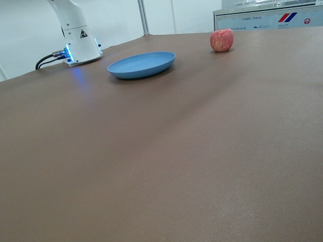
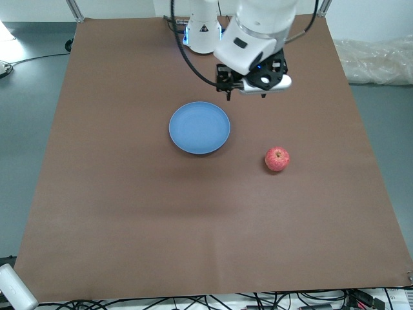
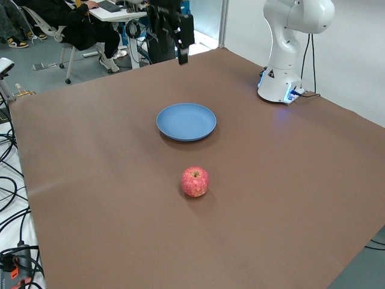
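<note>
A blue plate (image 2: 199, 128) lies on the brown table (image 2: 193, 226). A red apple (image 2: 277, 159) rests apart from it, to its right in the left view; the apple (image 1: 221, 40) appears in the other views. My gripper (image 2: 246, 95) hangs above the table's back, above and right of the plate in the left view. In the right view it is partly cut off at the top. Whether it is open or shut is unclear. The top view does not show it.
The white arm base (image 2: 200, 35) stands at the table's back. Most of the tabletop is clear. Cables (image 2: 213, 303) run along the near edge outside it. A person (image 3: 78, 21) sits at a desk beyond the table in the right view.
</note>
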